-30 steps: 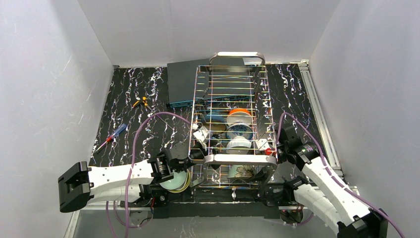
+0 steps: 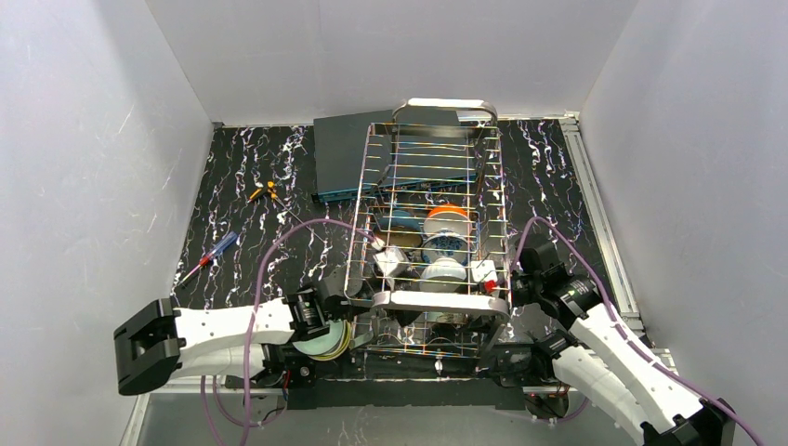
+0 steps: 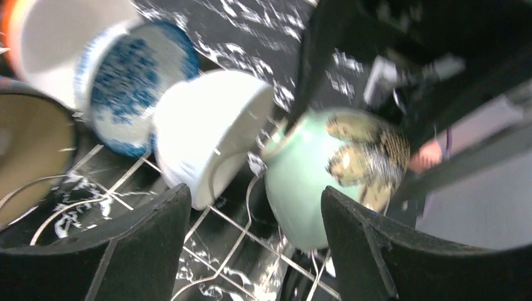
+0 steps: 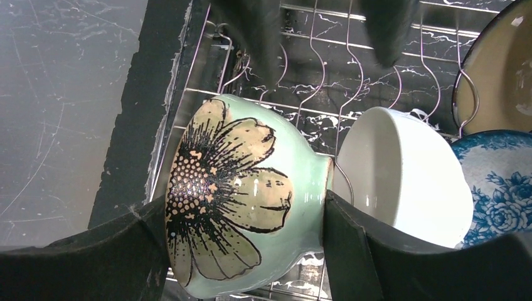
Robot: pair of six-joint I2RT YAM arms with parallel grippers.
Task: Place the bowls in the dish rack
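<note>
Inside the two-tier rack [image 2: 427, 130], bowls stand tilted in the lower level: white [image 4: 426, 175], blue-patterned [image 4: 495, 188], brown [image 4: 495, 56] and orange-rimmed [image 3: 81, 37]. A mint flower bowl [image 4: 244, 194] lies at the near end, between the fingers of my right gripper, whose pads are at its two sides; whether they grip it firmly is hard to tell. In the left wrist view my left gripper is open above the wires, near the white and mint bowls, holding nothing.
A stack of plates [image 2: 321, 344] sits left of the rack's near end, beside the left arm. Screwdrivers [image 2: 214, 251] and pliers lie on the left table. A dark flat slab [image 2: 339, 149] is behind the rack. Grey walls enclose the sides.
The rack has shifted slightly left since a second ago. My left arm has moved a little rightward, and my right arm has moved slightly.
</note>
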